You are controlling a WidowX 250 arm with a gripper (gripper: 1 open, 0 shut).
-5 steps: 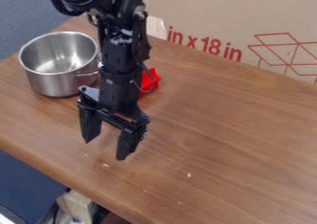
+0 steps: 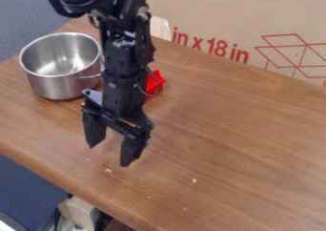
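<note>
My black gripper [image 2: 112, 145] hangs low over the wooden table in the left-centre of the camera view, its two fingers spread apart with nothing between them. Behind it to the left stands a steel pot [image 2: 56, 69]. A red object [image 2: 154, 83] lies just behind the arm, partly hidden by it, so its full shape cannot be told.
The wooden table [image 2: 235, 149] is bare across its middle and right. A cardboard box [image 2: 254, 20] with red printing lines the back. The table's front-left edge drops to a dark blue area at lower left.
</note>
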